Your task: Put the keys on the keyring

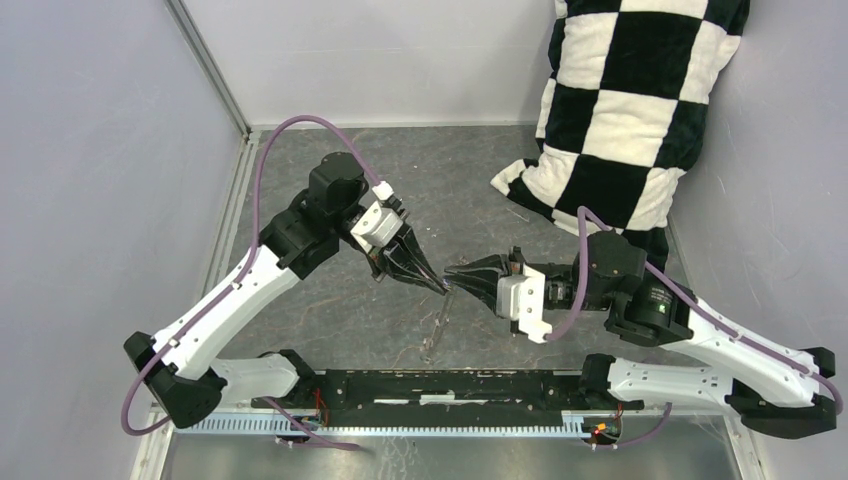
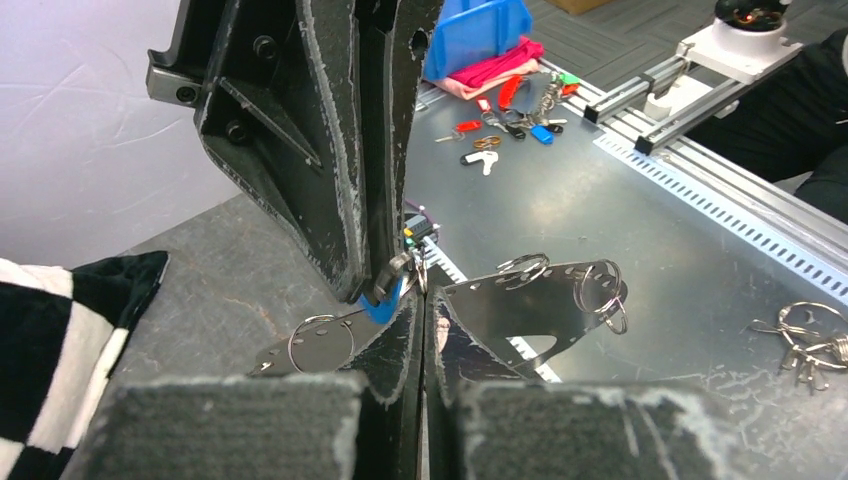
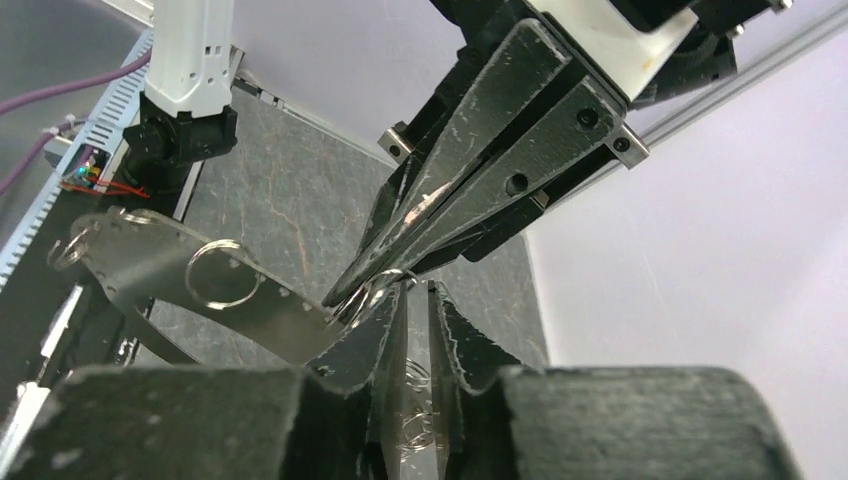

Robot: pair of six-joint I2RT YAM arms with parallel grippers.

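My left gripper is shut on the dark metal ring holder (image 3: pixel 215 285), a curved plate carrying several wire rings; it hangs above the floor. One metal ring (image 3: pixel 385 282) sits at the left fingertips, by the plate's edge. Its exact hold is partly hidden. My right gripper is right against this ring, its fingers slightly apart with a narrow gap showing. A blue key (image 2: pixel 381 305) appears beside the right fingertips in the left wrist view, close to the ring; whether it is threaded on, I cannot tell. From above, the grippers meet at mid-workspace.
A checkered black and white cushion (image 1: pixel 625 110) leans at the back right. Loose keys (image 2: pixel 485 158) and a blue bin (image 2: pixel 480 38) lie beyond, with another key bunch (image 2: pixel 815 348) on the metal table. Grey floor (image 1: pixel 440 190) around the grippers is clear.
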